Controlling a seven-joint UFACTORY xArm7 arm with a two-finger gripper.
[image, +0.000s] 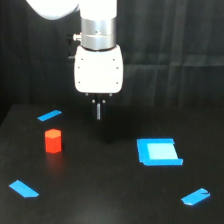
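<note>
A small red block (53, 141) rests on the dark table at the left. Toward the right, a square outlined in blue tape (143, 156) lies flat, its inside pale. My gripper (98, 112) hangs pointing down from its white hand, near the middle of the view. It is apart from the block, which stands lower and to its left. The fingers are too small and dark to show how the fingers stand, and no object can be made out between them.
Strips of blue tape mark the table at the far left (49, 115), near left (23, 188) and near right (196, 197). The middle and front of the table are clear. A dark curtain (165, 60) hangs behind.
</note>
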